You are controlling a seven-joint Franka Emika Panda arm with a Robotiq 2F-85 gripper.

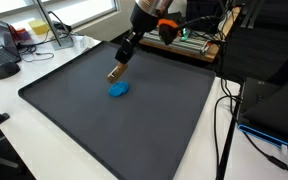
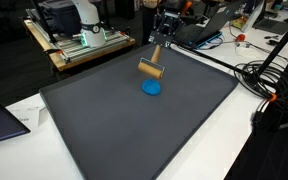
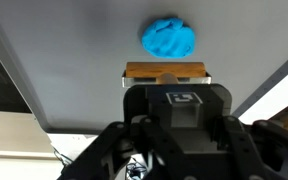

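Note:
A small round blue lump, soft-looking, lies on the dark mat; exterior view 2 shows the same blue lump. My gripper is shut on the handle of a wooden T-shaped tool, apparently a mallet or roller. The tool's crossbar hangs lowest, behind the blue lump in exterior view 2. From the wrist, the wooden crossbar lies between the blue lump and my gripper, apart from the lump in the picture. Whether the bar touches the mat cannot be told. Fingertips are mostly hidden.
The grey mat is otherwise clear around the lump. Cables run beside its right edge in exterior view 1. A wooden shelf with tools stands at the back right, and a laptop sits at the far left.

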